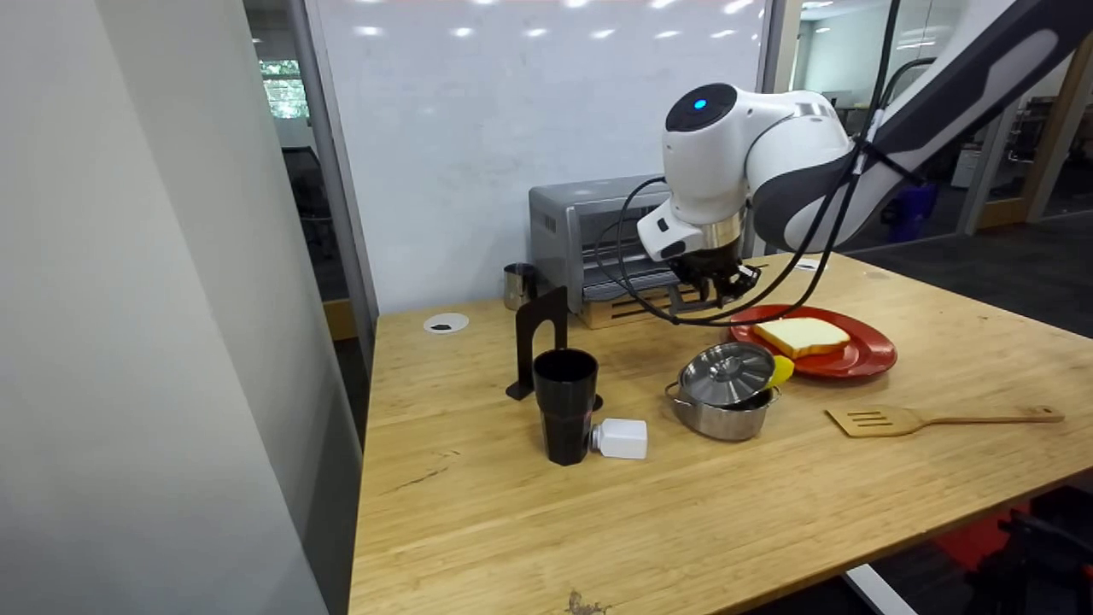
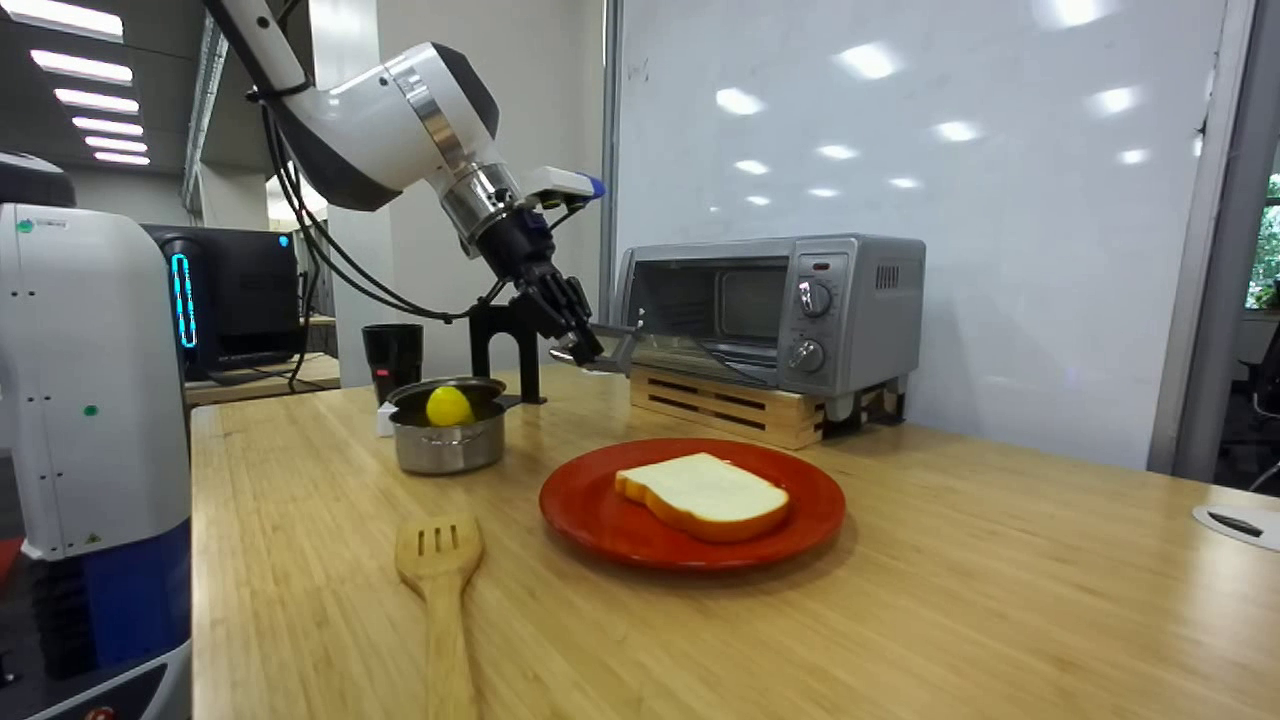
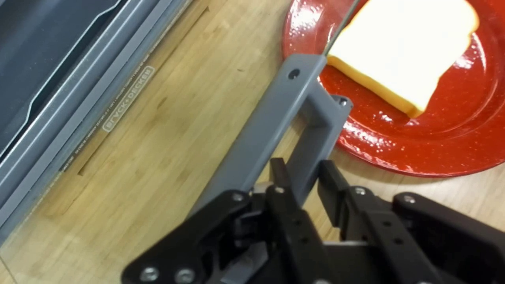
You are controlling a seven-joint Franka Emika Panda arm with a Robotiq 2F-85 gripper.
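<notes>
The grey toaster oven (image 2: 882, 312) stands at the back of the table with its glass door (image 2: 684, 353) lowered. In the wrist view, the door's grey handle (image 3: 258, 125) runs diagonally up from my gripper. My gripper is part open, its black fingers (image 3: 331, 182) on either side of the handle's outer bar. Whether either finger touches the bar, I cannot tell. In the second exterior view the gripper (image 2: 585, 346) is at the handle, in front of the oven. A bread slice (image 2: 708, 492) lies on a red plate (image 2: 600, 528).
A metal pot (image 1: 722, 420) with a tilted lid (image 1: 728, 373) and something yellow stands near the plate. A black cup (image 1: 565, 410), white bottle (image 1: 622, 439) and black stand (image 1: 524, 343) are to its left. A wooden spatula (image 1: 881, 421) lies nearer the front edge. The front left tabletop is clear.
</notes>
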